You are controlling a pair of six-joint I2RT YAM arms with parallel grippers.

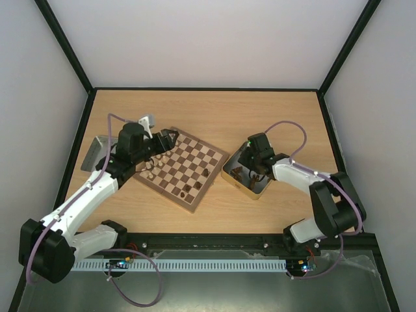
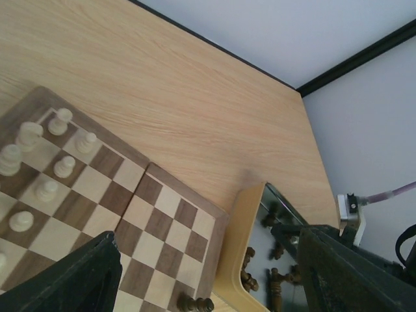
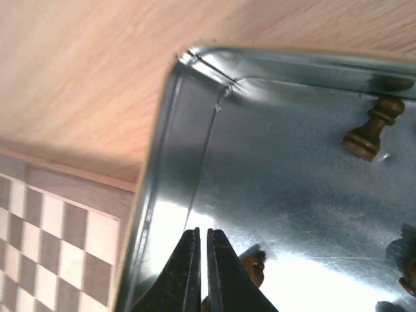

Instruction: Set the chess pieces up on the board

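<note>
The chessboard (image 1: 188, 162) lies mid-table, white pieces (image 2: 64, 166) along its left part and a few dark pieces (image 2: 188, 303) toward the near right. My open left gripper hangs above the board's left part. My right gripper is shut, nothing visible between its fingers, over the metal box (image 3: 292, 182) of dark pieces right of the board. A dark pawn (image 3: 369, 129) lies on its side in the box; another piece (image 3: 252, 270) is partly hidden behind the right fingertips.
A second tray (image 1: 96, 151) stands left of the board, partly behind the left arm. Bare wood (image 1: 208, 110) is free at the back of the table. Walls border the table.
</note>
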